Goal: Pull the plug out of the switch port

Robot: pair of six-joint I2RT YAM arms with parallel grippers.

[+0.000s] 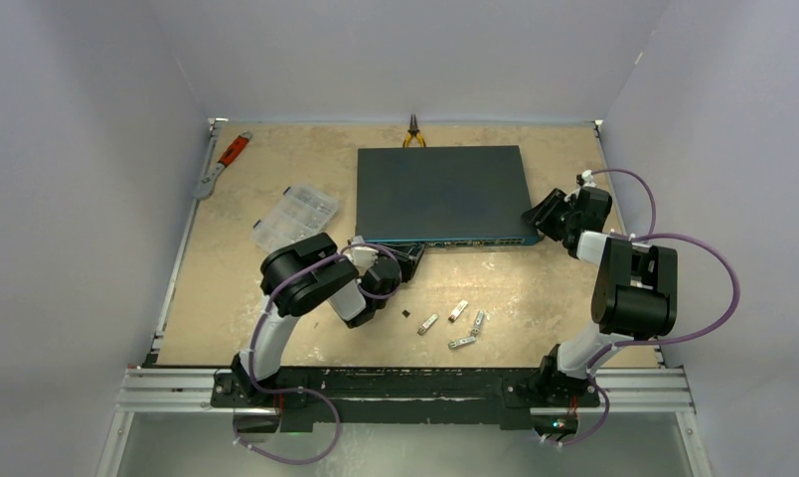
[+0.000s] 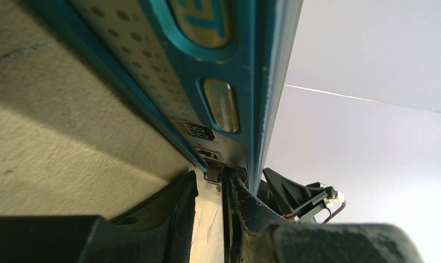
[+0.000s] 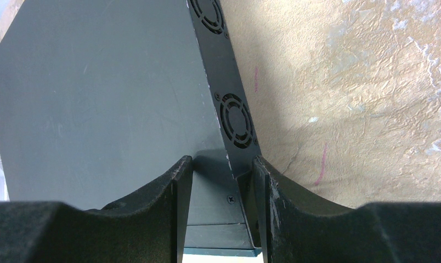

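Observation:
A dark switch [image 1: 440,194] with a blue front edge lies flat on the table. At the left part of its front face is my left gripper [image 1: 415,250]. In the left wrist view, a small dark metallic plug [image 2: 213,172] sits at a port in the front face, close to the tips of the left gripper. A gap shows between those fingers, and whether either touches the plug is unclear. My right gripper stands open astride the switch's right edge near the front corner, one finger over the top, the other beside the fan-vented side.
Several small metal modules [image 1: 458,311] and a tiny dark piece [image 1: 406,313] lie in front of the switch. A clear box [image 1: 296,216] and a red-handled tool [image 1: 235,149] are at left; yellow-handled pliers [image 1: 413,135] lie behind. The front right of the table is free.

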